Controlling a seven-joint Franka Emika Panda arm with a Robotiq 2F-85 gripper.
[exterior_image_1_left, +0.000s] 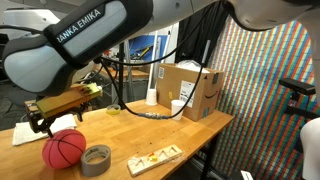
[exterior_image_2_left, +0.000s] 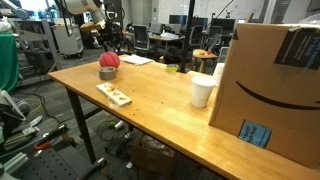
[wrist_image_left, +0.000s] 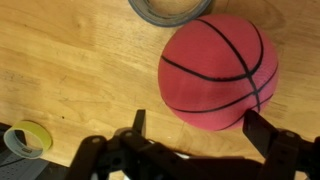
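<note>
A red mini basketball with black lines (wrist_image_left: 215, 70) sits on the wooden table, close to my gripper. The fingers stand wide open with no object held; in the wrist view the ball lies ahead of them and slightly toward the right finger (wrist_image_left: 262, 132). From exterior view 1, my gripper (exterior_image_1_left: 58, 122) hangs just above the ball (exterior_image_1_left: 64, 150). Whether a fingertip touches the ball, I cannot tell. A grey tape roll (exterior_image_1_left: 96, 160) lies beside the ball, its edge also showing at the top of the wrist view.
A pale board with small pieces (exterior_image_1_left: 155, 160) lies near the table's front edge. White cloth (exterior_image_1_left: 45, 128) is behind the ball. A cardboard box (exterior_image_2_left: 265, 95) and white cup (exterior_image_2_left: 203, 90) stand at the other end. Mid-table is mostly clear.
</note>
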